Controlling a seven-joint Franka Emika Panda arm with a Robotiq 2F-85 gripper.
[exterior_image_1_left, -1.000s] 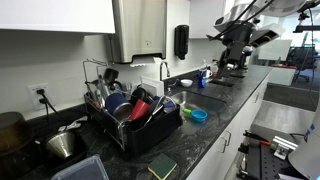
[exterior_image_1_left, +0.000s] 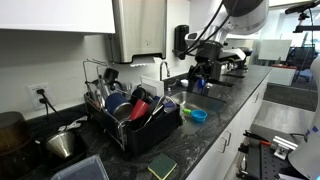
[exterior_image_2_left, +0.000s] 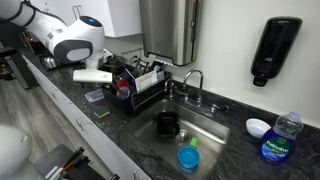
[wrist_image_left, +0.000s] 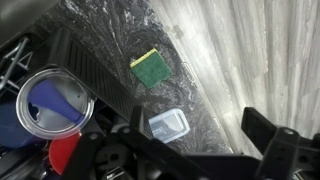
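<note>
My gripper is open in the wrist view, its black fingers wide apart with nothing between them. It hangs above the front of the counter. Below lie a green sponge (wrist_image_left: 150, 70) with a yellow edge and a clear plastic container (wrist_image_left: 169, 125), both on the dark countertop. The black dish rack (wrist_image_left: 92, 75) fills the left of that view, holding a round metal vessel with a blue utensil (wrist_image_left: 55, 100) and a red item (wrist_image_left: 64, 150). In exterior view 1, the sponge (exterior_image_1_left: 162, 166) lies in front of the rack (exterior_image_1_left: 150, 130).
A blue bowl (exterior_image_2_left: 188, 157) sits in the sink (exterior_image_2_left: 211, 128). On the counter to its right are a white bowl (exterior_image_2_left: 258, 127) and a blue soap bottle (exterior_image_2_left: 281, 138). The faucet (exterior_image_2_left: 198, 82) rises behind the sink. A metal pot (exterior_image_1_left: 62, 146) stands near the wall.
In exterior view 1, the arm's end has moved left toward the rack. The rack, sponge and bowl look unmoved.
</note>
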